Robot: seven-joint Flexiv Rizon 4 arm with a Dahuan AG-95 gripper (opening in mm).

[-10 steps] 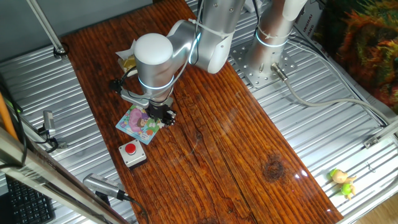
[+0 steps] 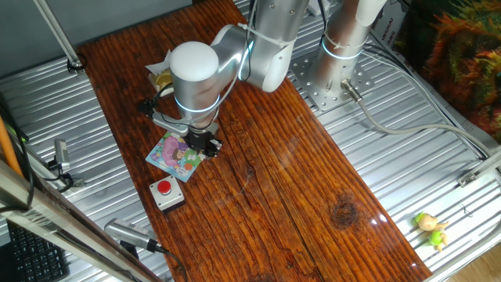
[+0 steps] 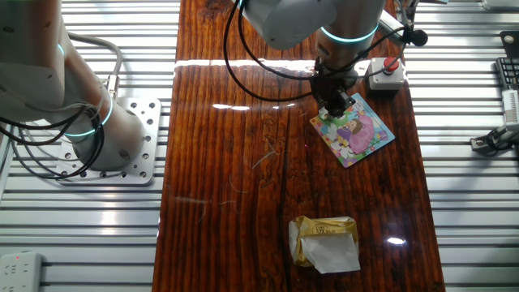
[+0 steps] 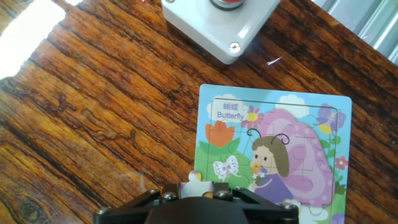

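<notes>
A butterfly jigsaw board (image 4: pixel 233 147) lies flat on the table, showing a girl with pink wings. In the wrist view my gripper is at the bottom edge, shut on a small pale puzzle piece (image 4: pixel 196 184) with a rounded knob. The piece is beside the board's left edge, partly over its lower corner in this view; its height above the board cannot be told. From outside, the gripper (image 3: pixel 336 109) hangs at the corner of the board (image 3: pixel 361 134). The lower part of the board is hidden by the fingers in the wrist view.
A white box with a red button (image 2: pixel 164 187) stands near the board at the table edge. A crumpled gold and white wrapper (image 3: pixel 324 243) lies farther along the table (image 2: pixel 274 188). The broad middle of the wooden surface is clear.
</notes>
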